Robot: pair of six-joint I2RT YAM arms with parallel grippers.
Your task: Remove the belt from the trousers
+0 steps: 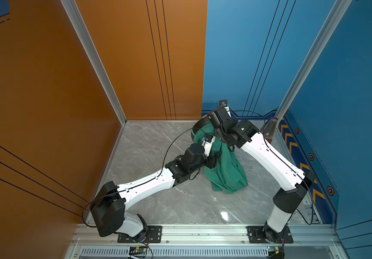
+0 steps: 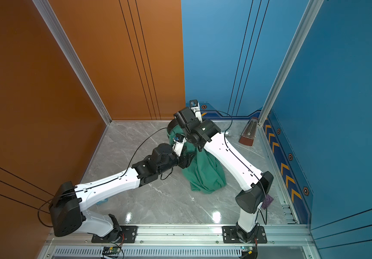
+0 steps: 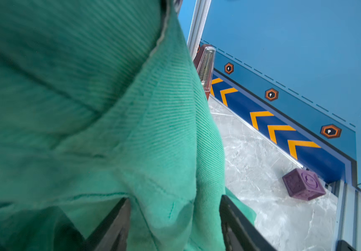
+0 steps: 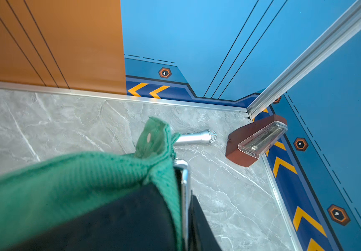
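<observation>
The green trousers hang from my raised right gripper down to the floor. Their waistband, with a dark belt, is partly hidden by the arms; in the right wrist view a silver buckle shows beside the green cloth. My right gripper is shut on the waistband at the buckle, its fingers mostly hidden. My left gripper is part open at the trousers' lower folds, both fingertips in front of the cloth, which fills much of its view; whether any cloth is gripped cannot be seen.
A silver microphone and a brown object with a clear top lie at the back right. A purple cube sits near the right edge. The floor's left half is mostly clear; walls surround it.
</observation>
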